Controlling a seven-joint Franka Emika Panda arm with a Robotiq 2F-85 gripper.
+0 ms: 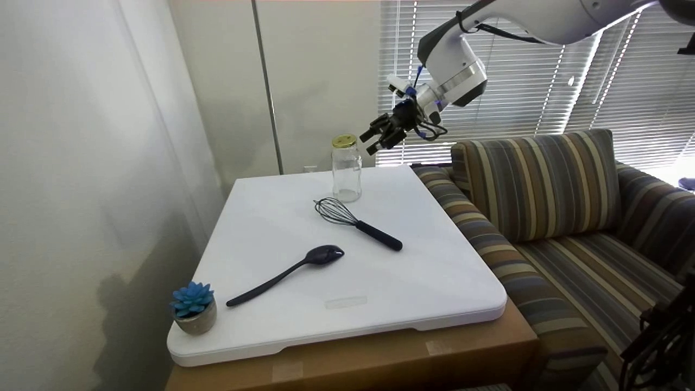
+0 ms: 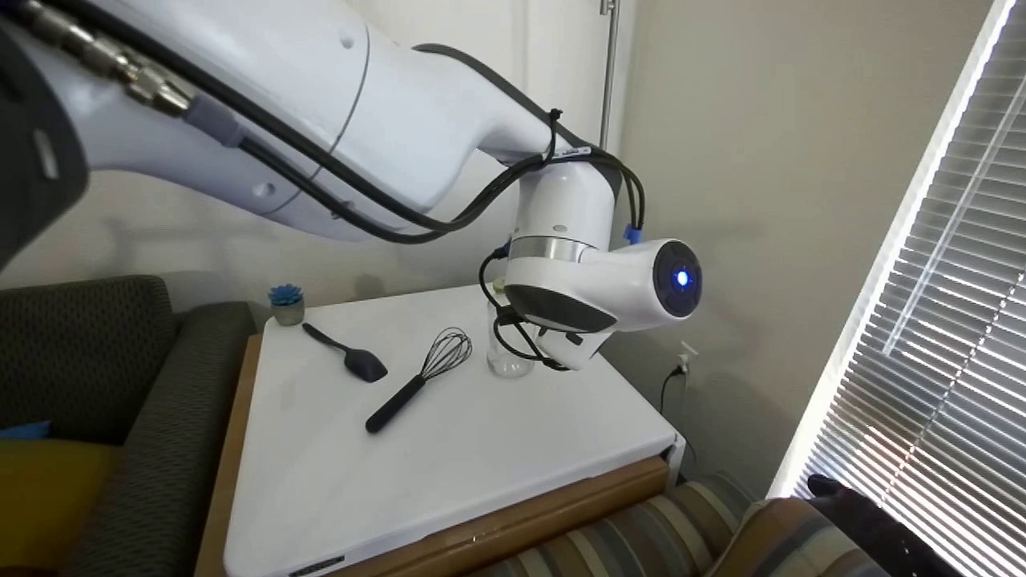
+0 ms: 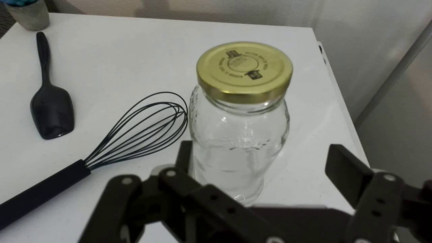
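Note:
A clear glass jar [image 1: 347, 175] with a gold lid [image 3: 244, 72] stands upright on the white table [image 1: 280, 215], near its back edge. It looks empty. My gripper is open, its two dark fingers wide apart, with the jar beyond them in the wrist view. From the first exterior view, the gripper [image 1: 368, 143] is just right of the jar at about lid height, and no contact shows. In the second exterior view the arm hides the fingers and covers part of the jar [image 2: 506, 361].
A black whisk [image 3: 137, 133] lies beside the jar, its wires close to the glass. Farther off are a dark spoon-shaped spatula [image 1: 322, 254] and a potted blue succulent [image 1: 193, 307] at the corner. A striped armchair [image 1: 534, 189] adjoins the table. The table's near right part is clear.

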